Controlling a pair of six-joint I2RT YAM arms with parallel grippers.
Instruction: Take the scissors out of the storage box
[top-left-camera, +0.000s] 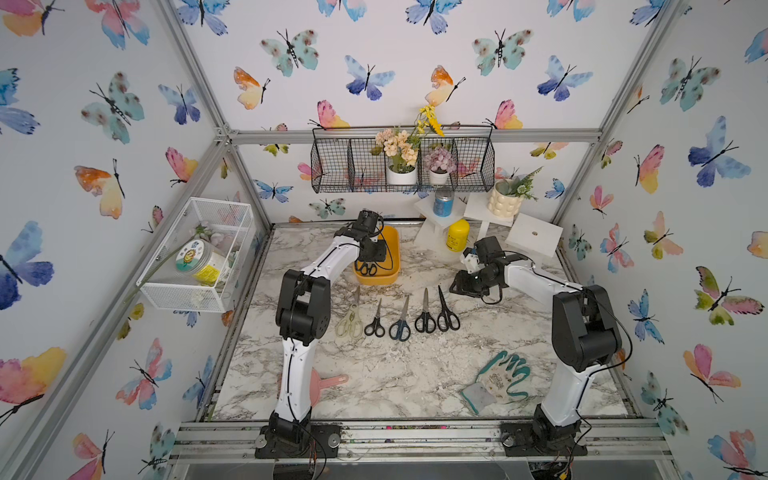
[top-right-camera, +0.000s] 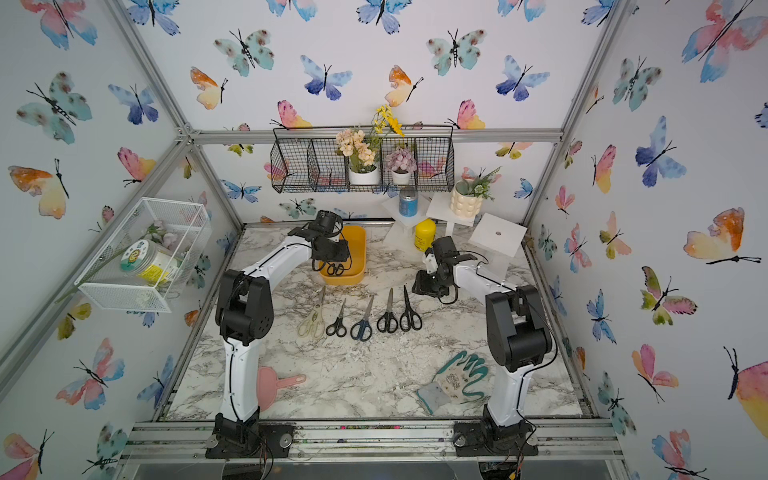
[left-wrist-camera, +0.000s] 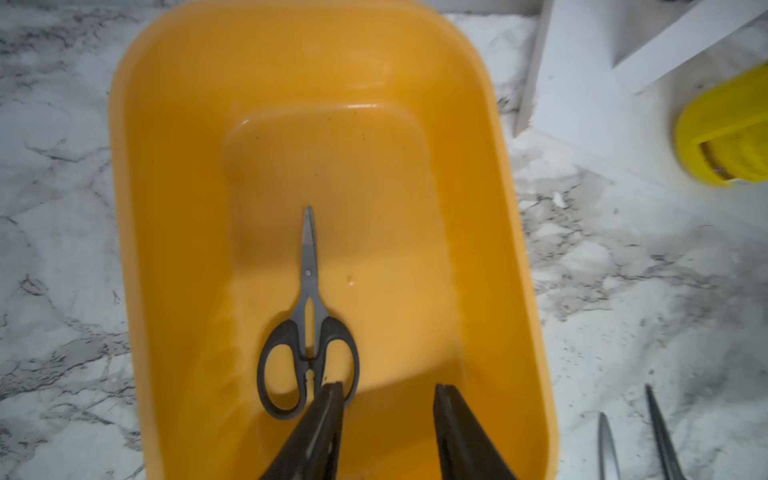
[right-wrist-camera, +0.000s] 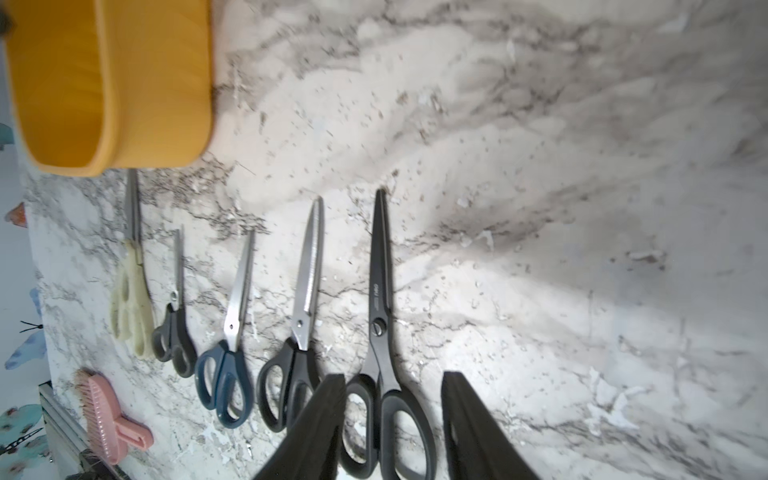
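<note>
Inside the orange storage box (left-wrist-camera: 344, 120) lies one small pair of black-handled scissors (left-wrist-camera: 308, 272), flat on the floor, blades toward the far end and handles toward the near end. My left gripper is over the box with its fingers apart and empty; one fingertip overlaps the right handle loop in the left wrist view, but the height between them is hard to judge. To the right of the box, my right gripper hangs over the table, its fingers apart with nothing held. Below it in that view is a long black pair of scissors (right-wrist-camera: 379, 320).
Several scissors lie in a row in front of the box, including a blue-handled pair (top-left-camera: 400, 324) and a cream-handled pair (top-left-camera: 349, 321). A yellow bottle (top-left-camera: 457, 236) and white stands are at the back right. A glove (top-left-camera: 500, 380) and pink brush (top-left-camera: 316, 385) lie near the front.
</note>
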